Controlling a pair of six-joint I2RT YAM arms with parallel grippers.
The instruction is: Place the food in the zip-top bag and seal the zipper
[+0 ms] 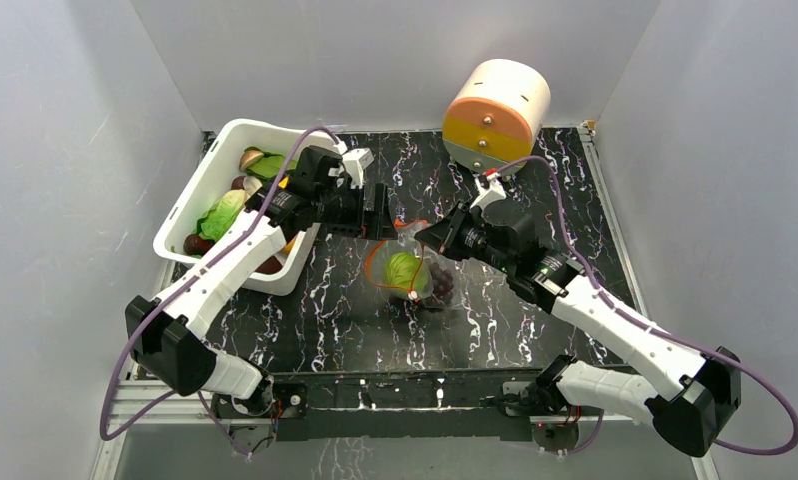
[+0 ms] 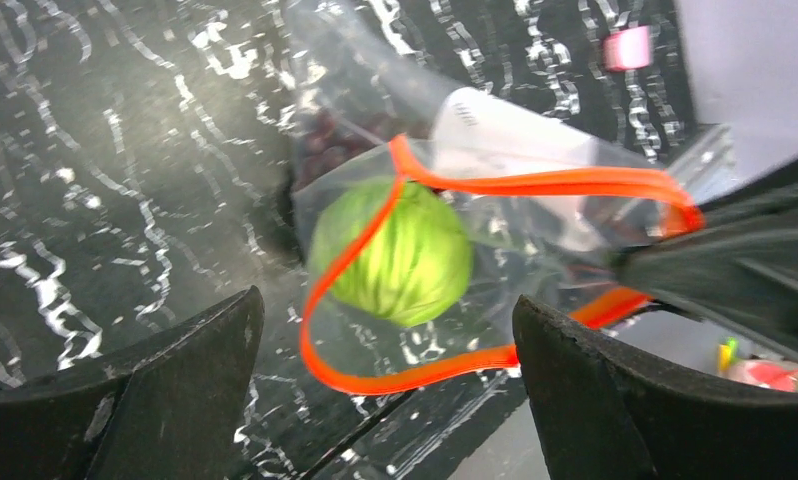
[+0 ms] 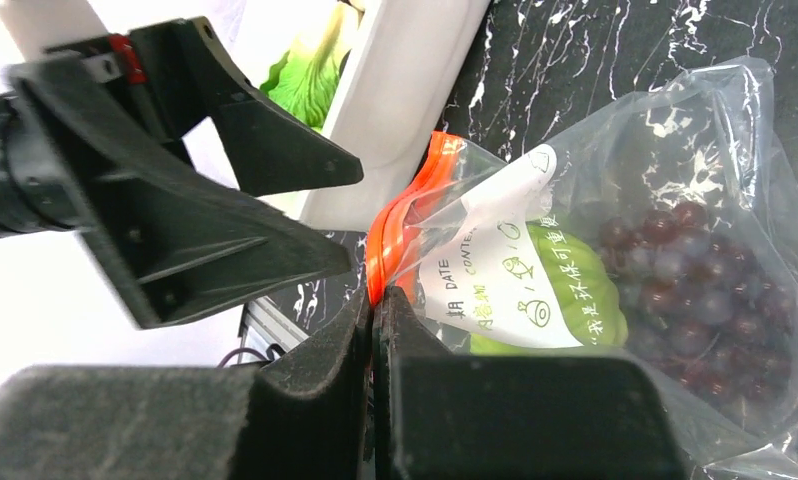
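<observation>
The zip top bag (image 1: 442,293) stands on the dark table, its orange zipper rim (image 2: 540,183) spread open, holding a green cabbage (image 2: 390,255) and dark grapes (image 3: 705,300). My right gripper is shut at the zipper edge, pinching the bag's rim. My left gripper is open just beside the bag opening, with nothing between its fingers; in the right wrist view it is left of the zipper.
A white bin (image 1: 170,240) of vegetables fills the left of the table. A rounded drawer box (image 1: 495,100) stands at the back right. The front and right of the table are otherwise clear.
</observation>
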